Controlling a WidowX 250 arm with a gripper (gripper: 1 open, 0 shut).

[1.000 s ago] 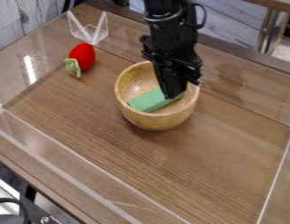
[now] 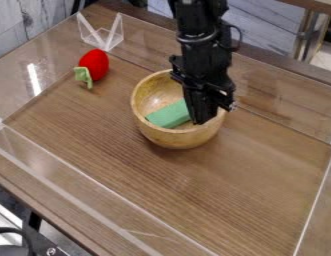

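Note:
My black gripper [image 2: 203,112] reaches down from the top into a wooden bowl [image 2: 162,138] in the middle of the table [image 2: 165,200]. Its tips are over a green block [image 2: 169,114] that lies in the bowl, partly hidden by the gripper. Whether the fingers touch or hold the block I cannot tell.
A red object with a green tip, like a toy vegetable [image 2: 92,64], lies at the upper left, below a clear wire or plastic piece at the back. The front and right of the table are clear.
My gripper has shifted slightly and its head has turned a little over the bowl. The bowl and block look almost unmoved.

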